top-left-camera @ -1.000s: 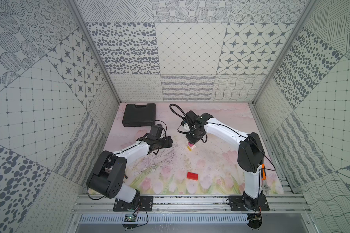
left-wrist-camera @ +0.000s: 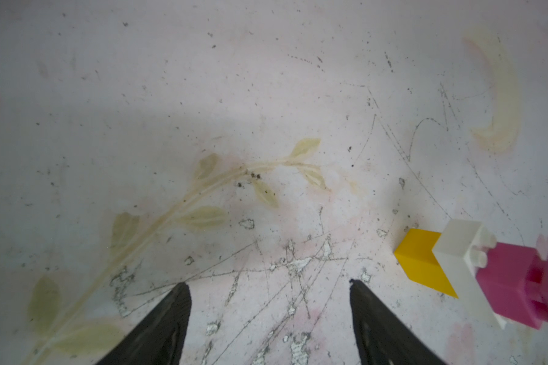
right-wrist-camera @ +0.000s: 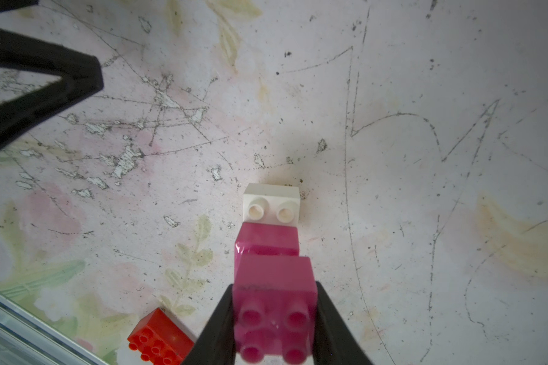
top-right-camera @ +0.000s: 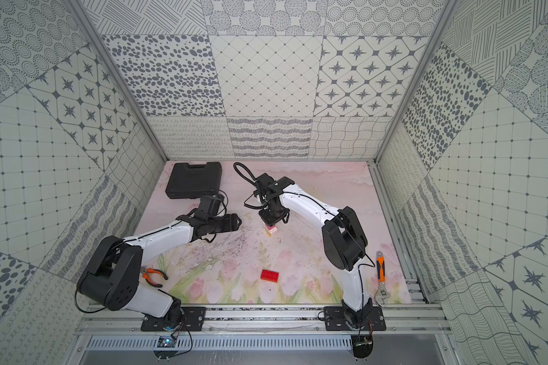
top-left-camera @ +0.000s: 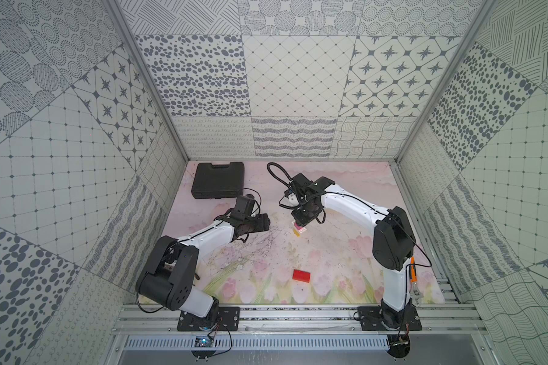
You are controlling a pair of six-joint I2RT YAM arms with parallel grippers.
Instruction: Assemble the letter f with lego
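Observation:
My right gripper is shut on a magenta brick, its studs facing the camera. Right behind it shows another magenta part, then a white brick. In the left wrist view the white brick is against a yellow brick on one side and magenta on the other. Whether the held magenta piece is joined to the rest I cannot tell. My left gripper stands with its fingers apart and nothing between them, to the left of the bricks. A red brick lies alone nearer the front.
At the back left is a black case. Orange-handled pliers lie near the left arm's base, an orange-handled tool by the right edge. Table between the bricks and the red brick is bare.
Over the last second my right gripper has shifted only very slightly to the right, still at the bricks. The left arm and the red brick look the same.

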